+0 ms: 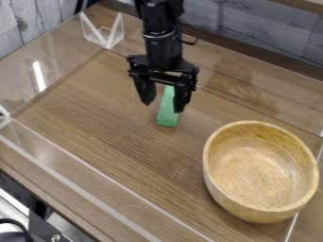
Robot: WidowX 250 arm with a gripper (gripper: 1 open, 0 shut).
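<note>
A small green object (168, 112) lies on the wooden table (89, 142), near its middle. My black gripper (163, 87) is over the upper part of the green object, its fingers open on either side and slightly above it. Whether either finger touches it cannot be told.
A large wooden bowl (258, 170) takes up the right front of the table. The left and front middle of the table are bare. Clear plastic pieces stand at the upper left edge.
</note>
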